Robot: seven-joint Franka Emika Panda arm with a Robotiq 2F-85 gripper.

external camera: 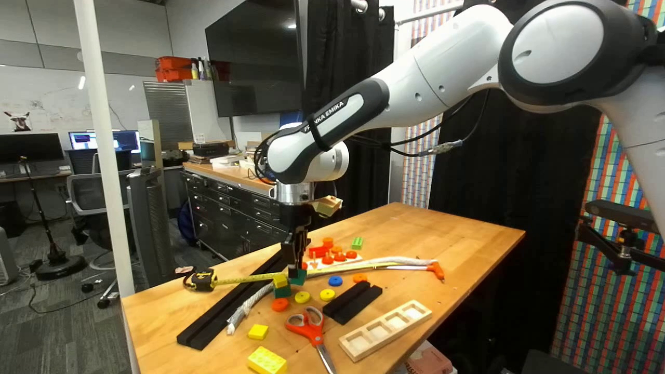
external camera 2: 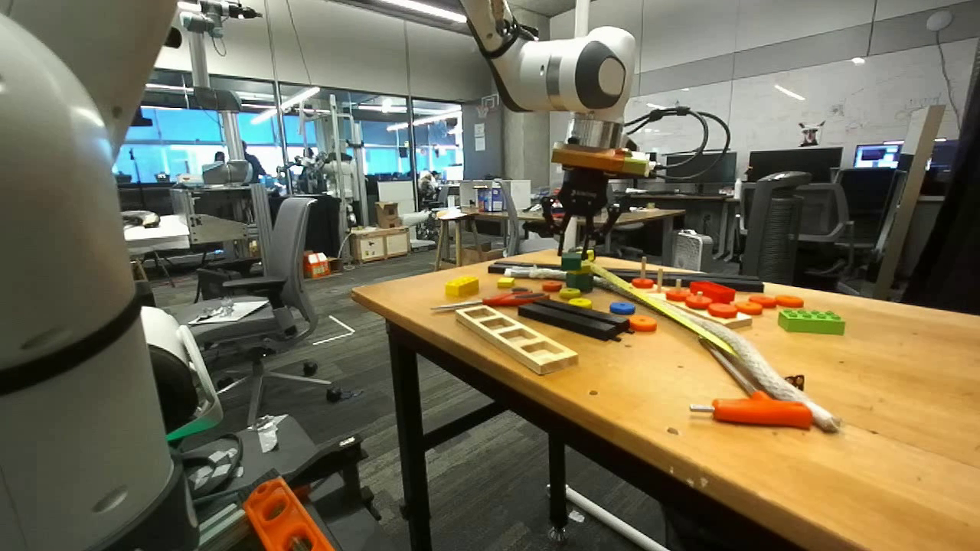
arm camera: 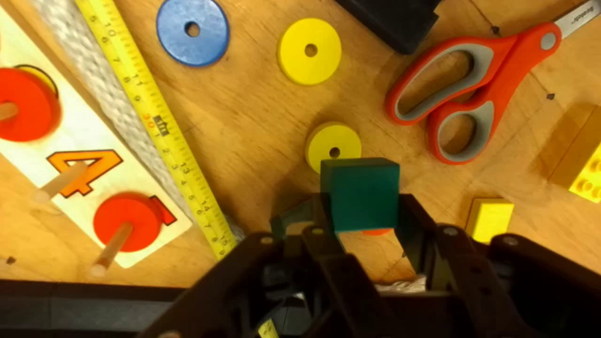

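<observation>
In the wrist view a dark green cube (arm camera: 364,194) sits between the two fingertips of my gripper, which is shut on it. Exterior view 1 has the gripper (external camera: 294,271) low over the table, the cube (external camera: 300,278) showing at its right. Just to the left stands a second green block (external camera: 282,291) with a yellow block (external camera: 280,281) on top. From exterior view 2, the held cube (external camera 2: 571,261) appears above and in front of the standing green block (external camera 2: 579,281). Whether the held cube touches the stack, I cannot tell.
Orange-handled scissors (arm camera: 489,84), a yellow disc (arm camera: 310,51), a blue disc (arm camera: 192,32) and a yellow tape measure blade (arm camera: 160,126) lie around. A pegboard (arm camera: 138,174) with red discs stands nearby. A wooden tray (external camera: 386,329) lies near the edge; the table's far right is clear.
</observation>
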